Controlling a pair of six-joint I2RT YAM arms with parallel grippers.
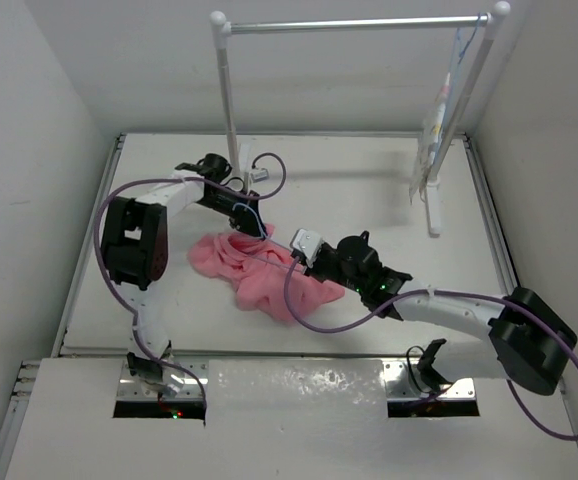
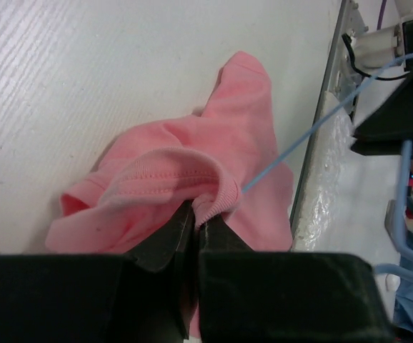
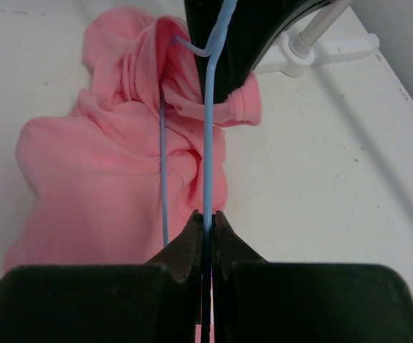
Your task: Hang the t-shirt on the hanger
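Note:
The pink t shirt point(image 1: 269, 280) lies bunched on the table in the top view. My left gripper is shut on a pinched fold of its collar point(image 2: 178, 171), lifting that edge a little. My right gripper is shut on the thin blue hanger point(image 3: 208, 157), whose bar runs up between its fingers. In the right wrist view, the hanger's lower bar point(image 3: 163, 179) crosses over the shirt, and its far end reaches the cloth beside the left gripper. How far the hanger goes into the collar is partly hidden by the left gripper.
A white rack with a metal rail point(image 1: 359, 25) stands at the back. Something thin and pale point(image 1: 434, 140) hangs at its right side, on a blue hanger. The table point(image 1: 359, 190) is bare behind and right of the shirt.

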